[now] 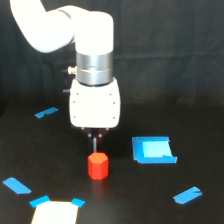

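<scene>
My gripper (95, 140) points down from the white arm at the upper middle, its dark fingers just above and behind a red hexagonal block (98, 167) on the black table. The fingers are dark against the dark background, so their opening is hard to make out.
A blue taped square (154, 150) lies right of the gripper. A pale yellow square (55, 213) with blue tape at its corners is at the front left. Blue tape strips mark the table at left and front right. The right front is mostly clear.
</scene>
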